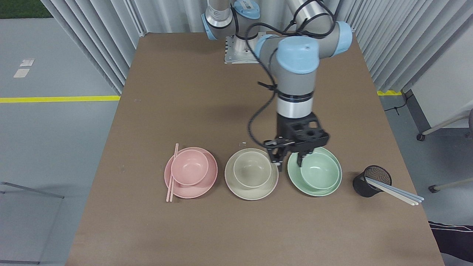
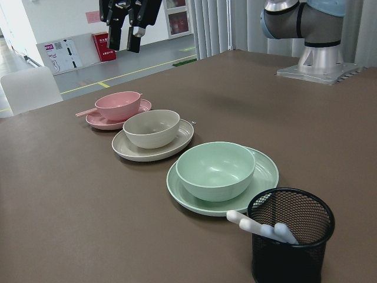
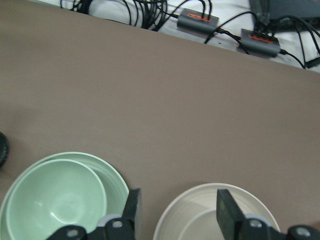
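Observation:
My gripper point(image 1: 288, 157) point(image 2: 125, 36) hangs open above the cream and green place settings, its black fingers apart with nothing visible between them. A pink bowl point(image 1: 189, 167) sits on a pink plate point(image 1: 206, 184) with pink chopsticks point(image 1: 170, 190) along its left side. The cream bowl point(image 1: 251, 170) on its plate point(image 1: 242, 190) is in the middle. The green bowl point(image 1: 320, 173) on its plate point(image 1: 309, 188) is at the right. A black mesh cup point(image 1: 362, 186) holds white and pale blue chopsticks point(image 1: 399, 194), leaning rightward out of it.
The brown table point(image 1: 199, 97) is clear in front of and behind the row of settings. My arm's base point(image 2: 318, 71) stands at the back. Cables and boxes point(image 3: 257, 42) lie past the table edge in the wrist view.

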